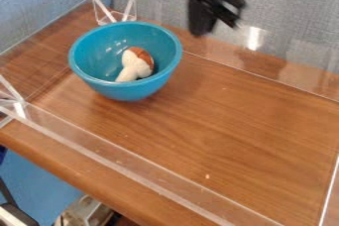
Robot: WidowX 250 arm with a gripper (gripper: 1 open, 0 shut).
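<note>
A blue bowl (111, 81) stands at the back left of the wooden table, holding a small white object with an orange-brown top (133, 65), like a toy mushroom. The dark gripper (223, 22) is raised at the top of the view, to the right of the bowl and above it, blurred. Whether its fingers are open or shut is hard to make out.
The wooden table (219, 146) is clear to the right and front of the bowl. Clear plastic edging runs along its sides. Grey walls stand behind and to the left.
</note>
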